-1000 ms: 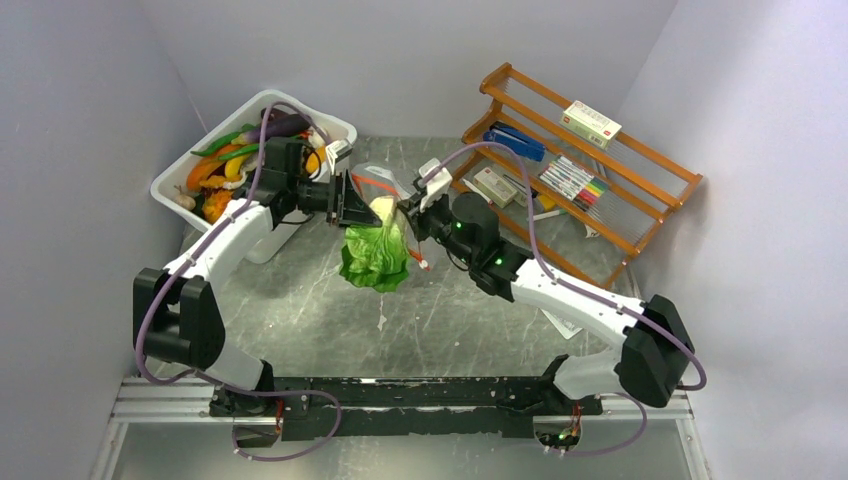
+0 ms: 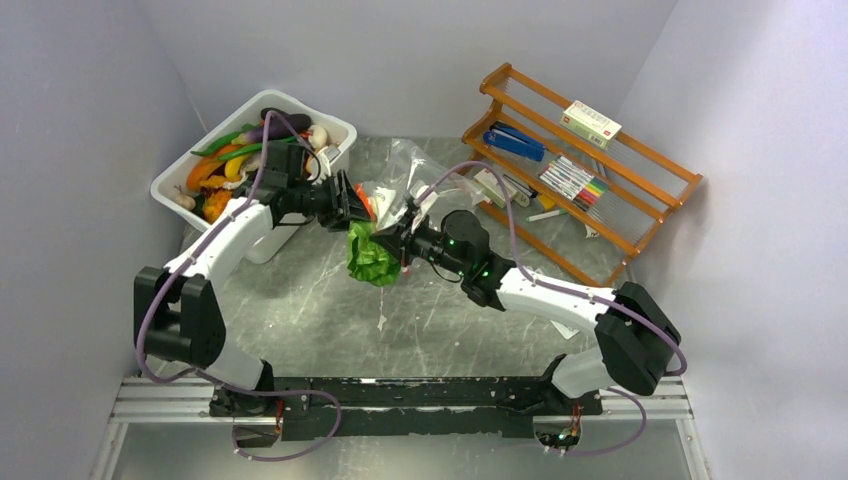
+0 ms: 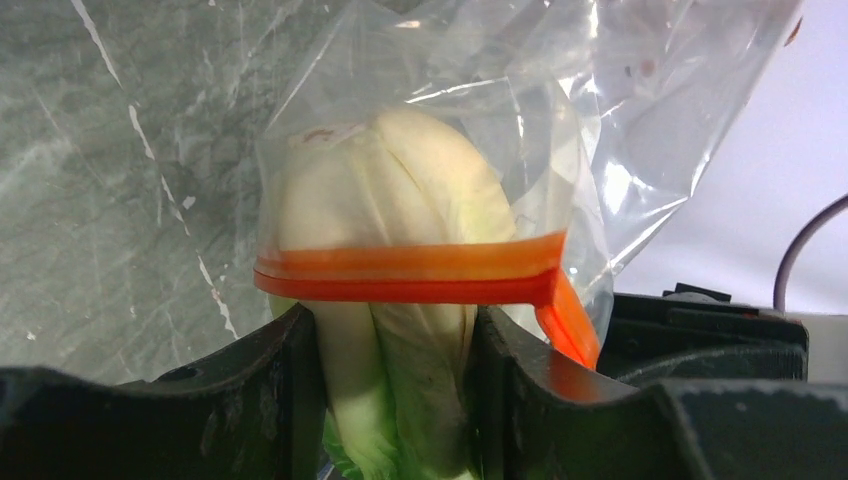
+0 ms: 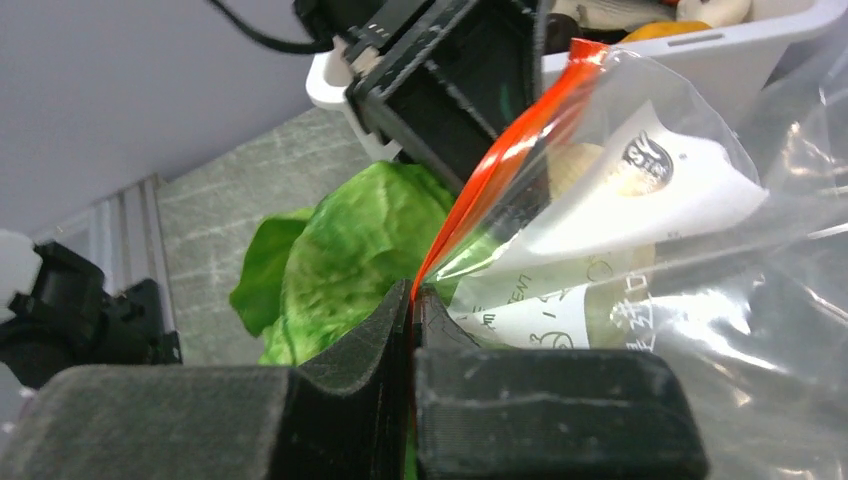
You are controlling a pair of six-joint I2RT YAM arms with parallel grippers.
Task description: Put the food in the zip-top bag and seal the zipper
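A leafy lettuce or cabbage (image 2: 371, 256) hangs over the table with its green leaves toward the front. My left gripper is shut on it, fingers on either side of the pale stalk. The stalk end (image 3: 400, 190) sits inside the clear zip bag (image 3: 440, 80), past its orange zipper (image 3: 400, 272); the green leaves (image 4: 345, 255) remain outside the mouth. My right gripper is shut on the bag's orange edge (image 4: 500, 160), close beside the lettuce. A white label (image 4: 640, 190) shows on the bag's side.
A white bin (image 2: 345, 130) full of vegetables stands at the back left, just behind the left arm. The tilted wooden rack (image 2: 590, 170), holding boxes and pens, occupies the back right. Grey table (image 2: 300, 330) lies bare in front.
The right gripper has shifted slightly left with the bag, drawing the mouth over the pale stalk end. The left gripper keeps its hold on the lettuce.
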